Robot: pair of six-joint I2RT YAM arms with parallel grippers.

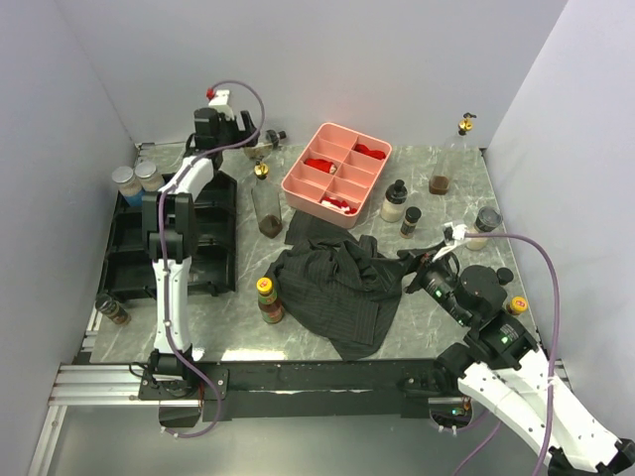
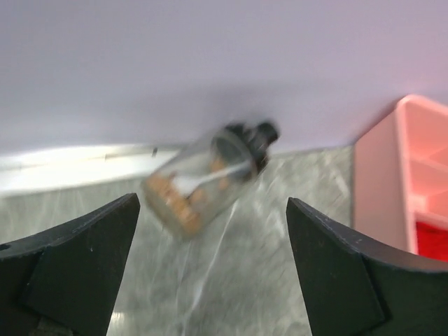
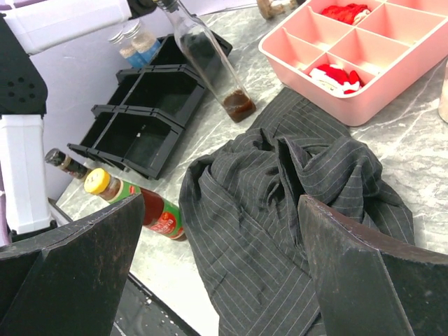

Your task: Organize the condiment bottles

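Observation:
A clear jar (image 1: 268,142) with a black cap lies on its side by the back wall. My left gripper (image 1: 245,127) is open just left of it; in the left wrist view the jar (image 2: 199,189) shows beyond the spread fingers (image 2: 91,259), with nothing held. Two white-lidded jars (image 1: 136,180) stand in the back of the black rack (image 1: 124,263), whose other compartments look empty. A yellow-capped sauce bottle (image 1: 269,300) stands beside the dark cloth. Over the cloth's right side, my right gripper (image 1: 409,270) is open and empty.
The pink divided box (image 1: 337,174) holds red items. A tall bottle (image 1: 266,208) stands between box and rack. A small dark-capped jar (image 1: 112,308) stands in front of the rack. Several bottles, including a white one (image 1: 394,201), occupy the right side. Striped dark cloth (image 1: 337,293) covers the middle.

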